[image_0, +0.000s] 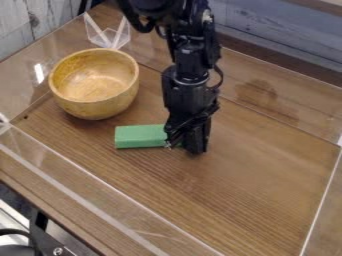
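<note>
My black gripper (186, 136) is low over the wooden table, at the right end of a green rectangular block (140, 136) that lies flat. The block's right end is partly hidden by the fingers, and I cannot tell whether they touch or hold it.
A yellow bowl (94, 85) stands at the upper left, with a clear plastic piece (104, 32) behind it. The right and front of the table (227, 200) are clear. The table's left edge runs at the lower left, and a wall stands at the back.
</note>
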